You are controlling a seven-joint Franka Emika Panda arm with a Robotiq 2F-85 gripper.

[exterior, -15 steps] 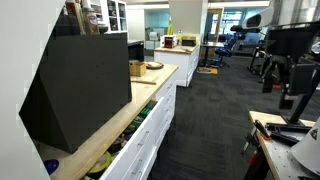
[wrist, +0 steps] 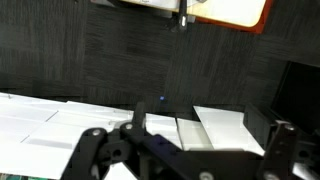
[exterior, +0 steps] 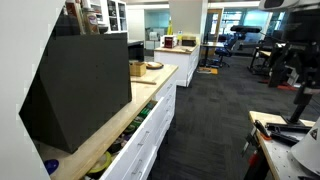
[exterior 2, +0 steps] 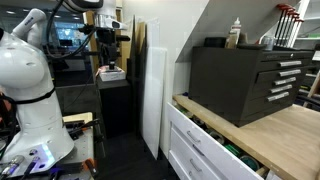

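My gripper is at the lower edge of the wrist view, its two dark fingers (wrist: pixel 128 130) set wide apart with nothing visible between them. Dark floor and pale panels lie below it. In exterior view 2 the arm's end hangs at upper left, clear of the counter. A white drawer (exterior 2: pixel 215 153) stands pulled out under the wooden counter, with several dark and green items inside. From the other side, the same drawer (exterior: pixel 122 160) shows beside the counter.
A dark chest of small drawers (exterior 2: pixel 255 85) sits on the wooden counter (exterior: pixel 95 143). A tall white panel (exterior 2: pixel 152 95) rises between arm and counter. The red-edged wooden table (exterior: pixel 270 123) is near the arm's base. Open carpet (exterior: pixel 205 130) lies between.
In exterior view 1 the end of the arm has shifted and turned slightly at the upper right. The counter, chest and open drawer look unchanged.
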